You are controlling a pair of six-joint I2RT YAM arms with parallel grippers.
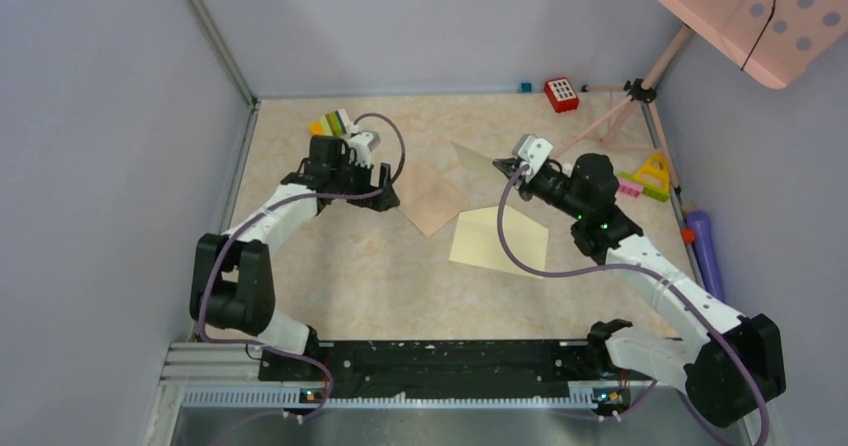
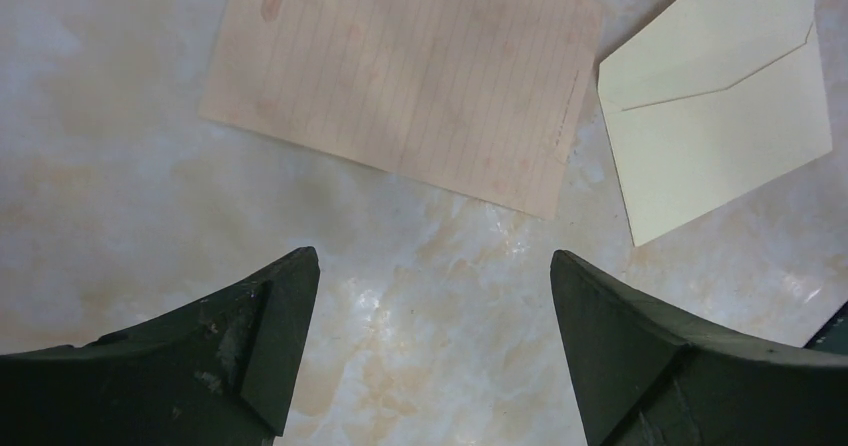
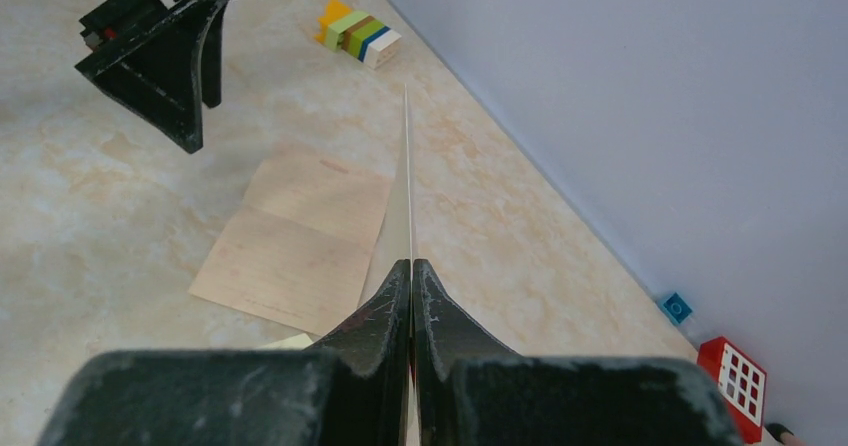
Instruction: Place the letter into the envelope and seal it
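Observation:
A pinkish-beige lined sheet with a fold (image 1: pixel 430 198) lies flat on the table; it also shows in the left wrist view (image 2: pixel 400 71). To its right rests the cream envelope (image 1: pixel 497 241), whose flap line is visible in the left wrist view (image 2: pixel 730 141). My right gripper (image 1: pixel 505 166) is shut on a thin cream sheet (image 1: pixel 478 158), raised and pointing up-left. This sheet appears almost edge-on in the right wrist view (image 3: pixel 402 201). Left of the lined sheet, my left gripper stands open, bare table showing between its fingers.
Toy blocks (image 1: pixel 330 124) sit at the back left. A red block (image 1: pixel 561 94) and a small blue one (image 1: pixel 526 87) stand at the back. More toys, including a yellow triangle (image 1: pixel 653 172), line the right side. The front left of the table is clear.

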